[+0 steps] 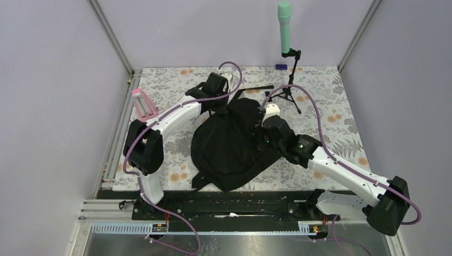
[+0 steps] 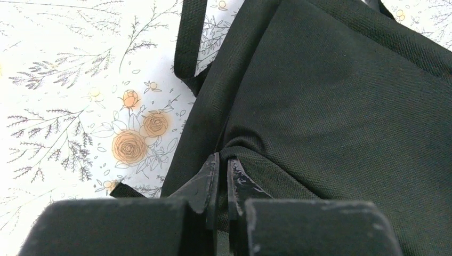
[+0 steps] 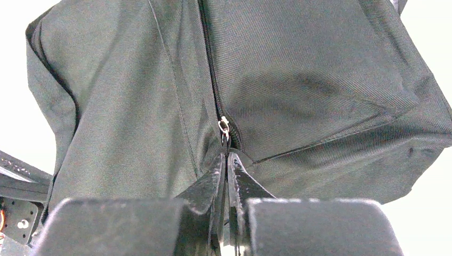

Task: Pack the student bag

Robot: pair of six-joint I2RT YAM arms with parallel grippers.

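The black bag (image 1: 221, 152) lies on the patterned tablecloth between both arms. At its upper left side, my left gripper is shut, with a pinched fold of the bag's cloth (image 2: 248, 152) running to its fingertips. On the bag's right half, my right gripper is shut on the zipper pull (image 3: 224, 127), whose metal slider shows just above the fingertips. The zipper track (image 3: 209, 58) runs away from that slider, its sides close together. The bag's inside is not visible.
A pink case (image 1: 144, 105) stands at the left edge of the cloth. Behind the bag are a mint-green microphone-shaped object (image 1: 284, 26) on a black tripod (image 1: 291, 80) and a small dark blue block (image 1: 281, 67). A bag strap (image 1: 256, 88) trails near the tripod.
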